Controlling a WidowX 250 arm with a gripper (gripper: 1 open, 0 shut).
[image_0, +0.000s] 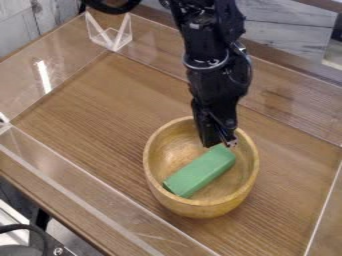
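A yellow bowl stands on the wooden table in the lower middle, with a green oblong block lying inside it. My black gripper hangs over the back part of the bowl, behind the green block, with its fingers pointing down. Whether it is open or shut is hard to tell, and I see nothing clearly held.
A clear plastic object stands at the back left. A white item shows at the left edge, and a black cable lies at the lower left. The table left and right of the bowl is clear.
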